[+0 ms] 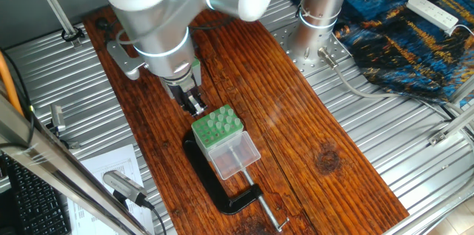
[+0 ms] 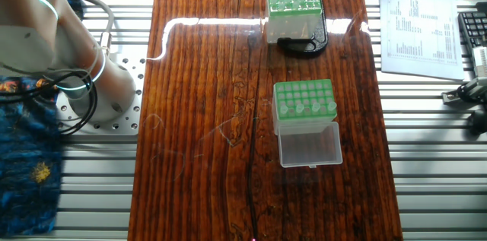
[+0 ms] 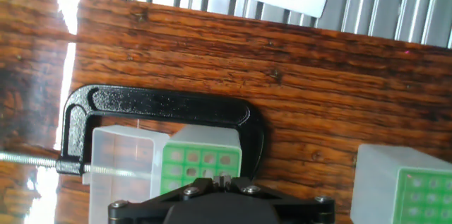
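Note:
My gripper (image 1: 194, 106) hangs near the far-left corner of a green-topped tube rack (image 1: 218, 123). Its fingers look closed together in the wrist view, and no object can be made out between them. Several clear tubes or caps stand in that rack, which has a clear open lid (image 1: 235, 155) on its near side. A second green rack (image 2: 304, 98) stands apart from it, with a row of clear caps along one edge and its own open lid (image 2: 310, 145). In exterior view 1 the arm mostly hides this second rack.
A black C-clamp (image 1: 209, 179) lies around the first rack, its threaded screw (image 1: 263, 207) passing under the lid. Bare wooden board (image 1: 296, 116) lies to the right. Printed paper (image 2: 421, 28) lies beside the board. My own arm's base-like column (image 1: 311, 35) stands at the back.

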